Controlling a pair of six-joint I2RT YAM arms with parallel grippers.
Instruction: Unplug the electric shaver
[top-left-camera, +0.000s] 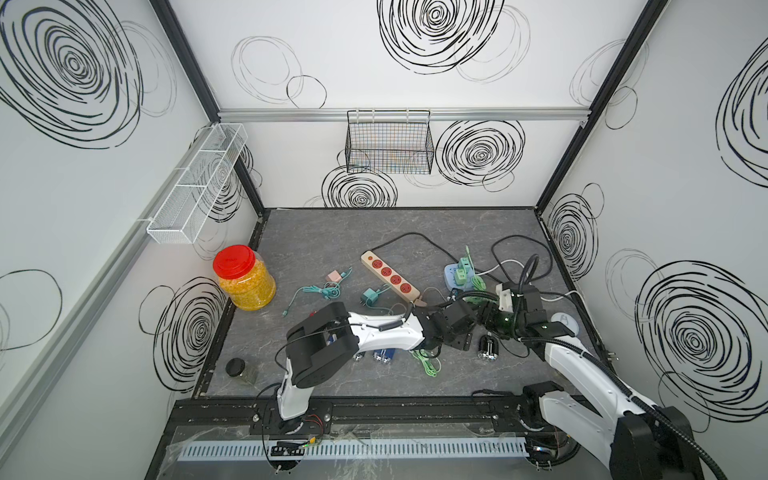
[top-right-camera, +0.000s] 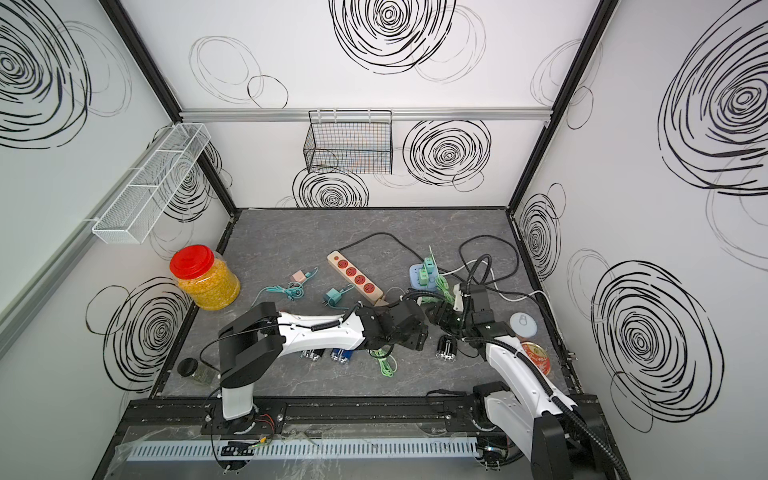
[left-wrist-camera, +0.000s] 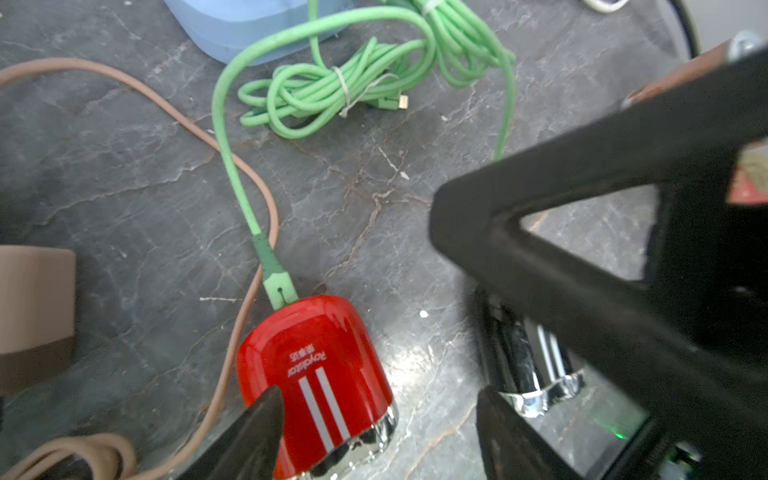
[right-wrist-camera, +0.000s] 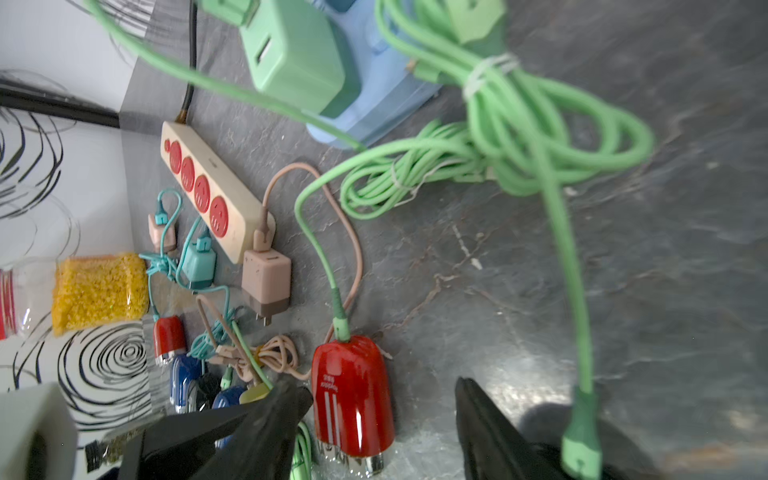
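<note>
A red shaver (left-wrist-camera: 316, 376) lies on the table, with a green cable plug (left-wrist-camera: 281, 289) seated in its top end. My left gripper stands open over its lower end, one finger overlapping the shaver's edge in view; contact cannot be told. My right gripper is open above the table, with the red shaver close to its left finger (right-wrist-camera: 276, 416). A black shaver (top-left-camera: 488, 346) lies on the near side of the grippers. Another green cable end (right-wrist-camera: 582, 448) appears low in the right wrist view; whether it sits in the black shaver is hidden.
A blue socket block (right-wrist-camera: 384, 96) with green chargers (right-wrist-camera: 292, 56) stands behind the grippers. Bundled green cables (left-wrist-camera: 336, 92) lie close by. To the left are a beige power strip (top-left-camera: 389, 274) and a pink charger (right-wrist-camera: 266, 276). The two arms' ends nearly meet.
</note>
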